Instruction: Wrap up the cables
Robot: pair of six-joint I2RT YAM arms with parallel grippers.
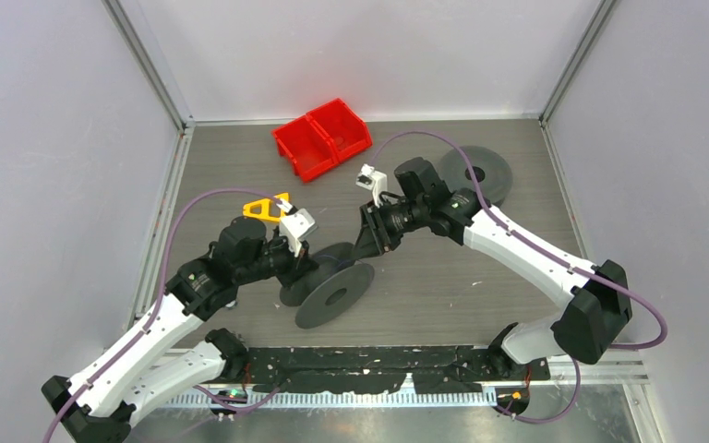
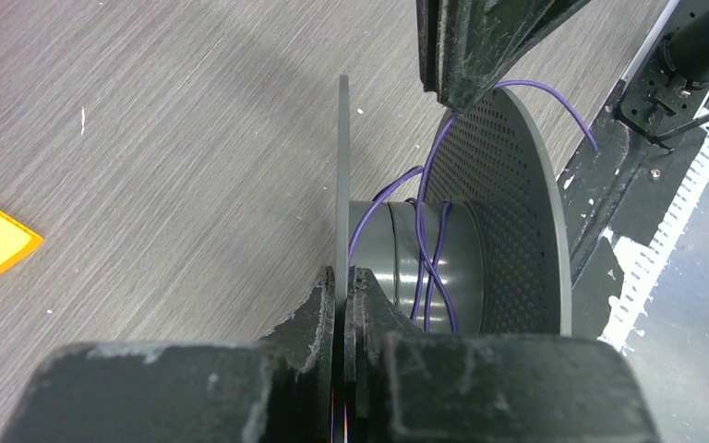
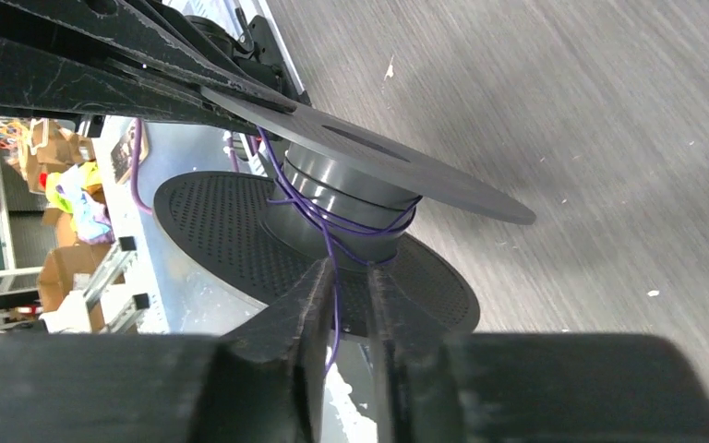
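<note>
A grey spool [image 1: 335, 296] is held tilted by my left gripper [image 1: 297, 273], which is shut on one thin flange [image 2: 342, 166]. Purple cable [image 2: 423, 231] loops loosely round the hub, with a free end hanging over the far flange in the left wrist view. My right gripper [image 1: 365, 247] is just right of the spool, over that cable. In the right wrist view its fingers are part open, with the cable seen hanging beyond them; whether it lies between them is unclear.
A red bin [image 1: 309, 148] stands at the back, a yellow object [image 1: 258, 209] behind my left arm. Another grey disc [image 1: 489, 166] lies at the back right. The floor to the right is clear.
</note>
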